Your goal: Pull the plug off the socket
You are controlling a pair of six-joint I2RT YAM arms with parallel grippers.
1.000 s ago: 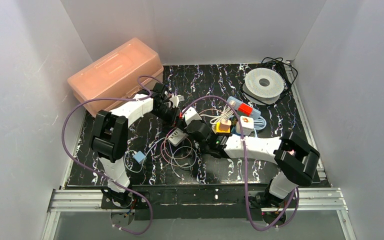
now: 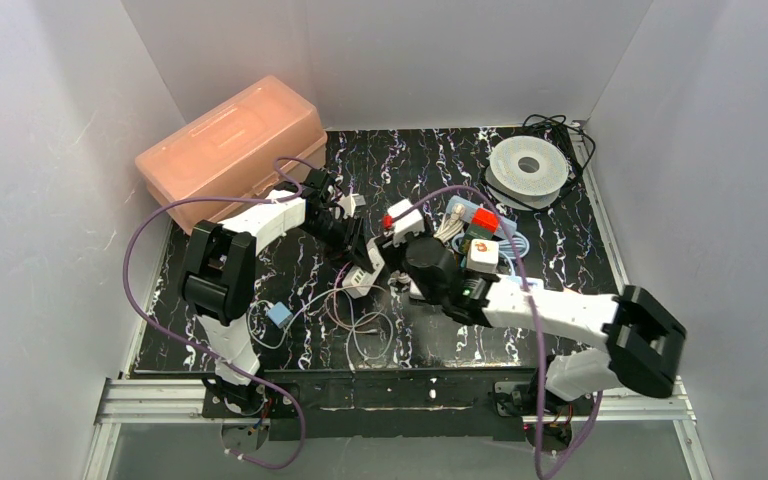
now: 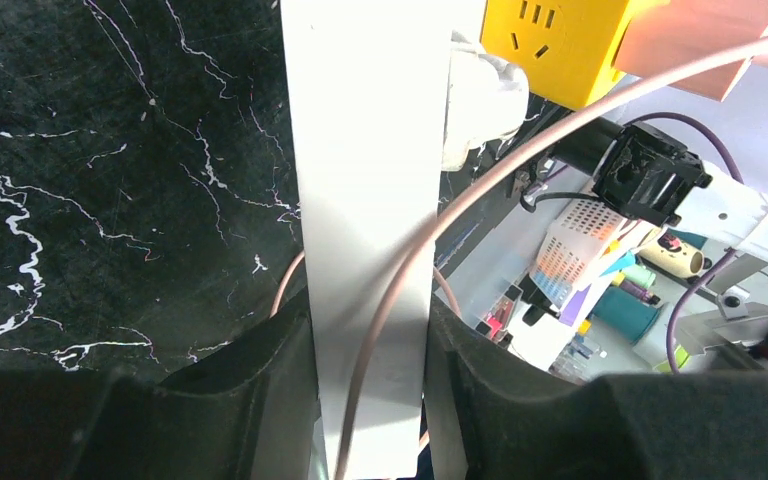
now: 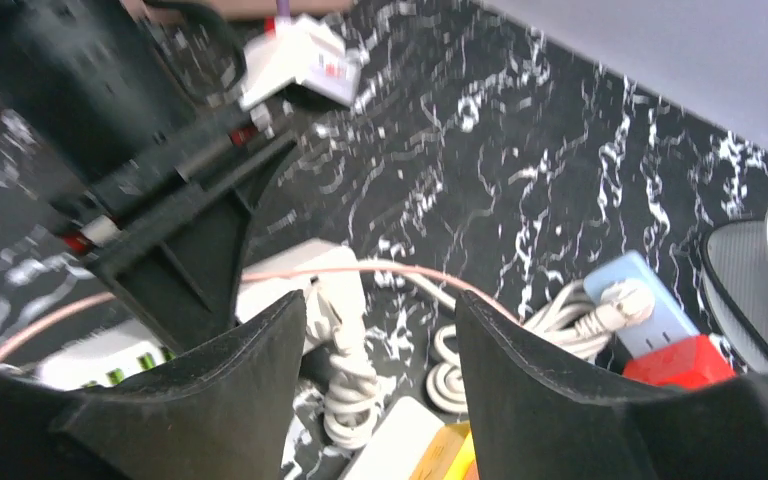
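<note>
My left gripper is shut on the long white power strip (image 3: 365,170), which also shows in the top view (image 2: 362,275). A pink cable (image 3: 490,180) crosses its face, and a white plug-like piece (image 3: 485,95) sits beside its far end, next to a yellow socket block (image 3: 545,40). My right gripper is open over coiled white cords (image 4: 350,400), with nothing visible between its fingers.
A translucent orange case (image 2: 230,140) fills the back left, a white spool with black cable (image 2: 525,170) the back right. Loose cables and a light blue block (image 2: 279,314) lie at front left. Cord bundles and colored blocks crowd the right-centre.
My right arm has moved right, away from my left gripper, uncovering more of the white strip. My left arm stays roughly where it was.
</note>
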